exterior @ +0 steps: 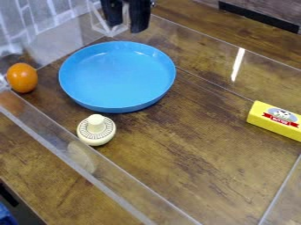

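Observation:
My dark gripper (125,21) hangs at the top edge, above the far rim of a blue plate (116,75), mostly cut off by the frame; its fingers stand apart with nothing seen between them. An orange egg-shaped object (21,77) lies left of the plate. A white knobbed object (97,132) stands just in front of the plate.
A yellow box (274,120) with a printed label lies at the right edge. The wooden table (200,158) is clear in the middle and front right. Transparent panels or reflections run along the left.

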